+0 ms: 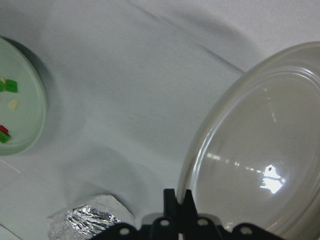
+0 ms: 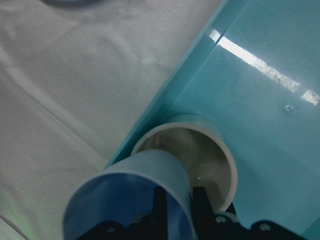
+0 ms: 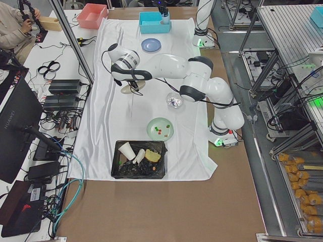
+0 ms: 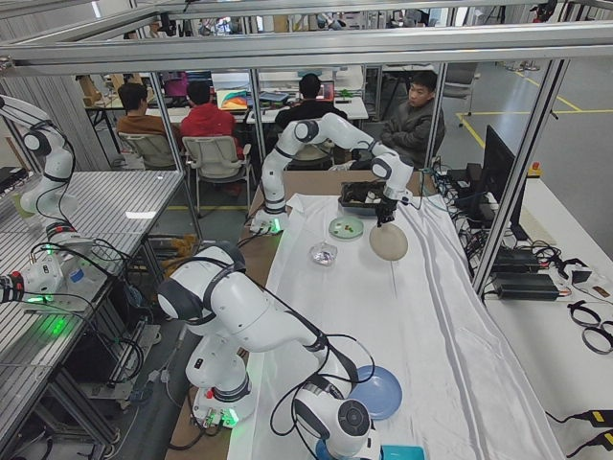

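Note:
My left gripper is shut on a beige plate by its rim, held over the white cloth; in the camera right view the plate hangs in front of a black bin. The green plate with small food bits and a foil dish lie below. My right gripper is shut on a pale blue cup by its wall, over a white cup inside the blue bin.
The black bin holds cups and scraps. A blue plate lies near the blue bin. The middle of the white cloth is clear. Monitors and cables line one side.

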